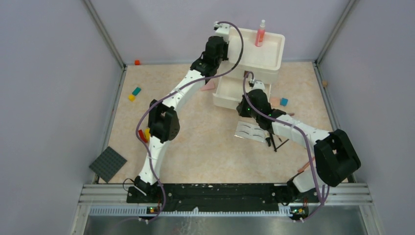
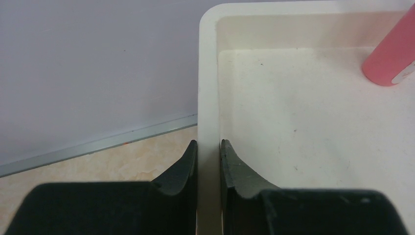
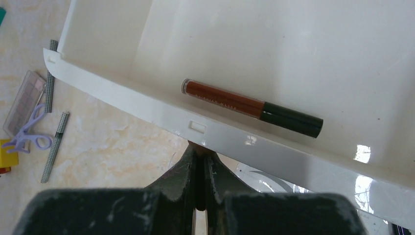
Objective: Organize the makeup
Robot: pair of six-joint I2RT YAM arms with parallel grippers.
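A white drawer unit [image 1: 266, 54] stands at the back, with a pink bottle [image 2: 384, 58] upright on top. My left gripper is shut on the left rim of the top tray [image 2: 313, 112]. The lower drawer [image 1: 225, 100] is pulled out; in the right wrist view a brown lip gloss tube [image 3: 230, 100] with a black cap lies inside it, along the front. My right gripper is shut on something at the drawer's front edge [image 3: 156, 115], apparently the brown pull under it.
Eyelash sheets [image 1: 249, 131], brushes and pencils [image 1: 274, 144] lie on the table right of centre. In the right wrist view are purple scissors [image 3: 22, 139] and a clear case [image 3: 22, 100]. Coloured blocks and a dark mat [image 1: 107, 164] are at the left. The table's middle is clear.
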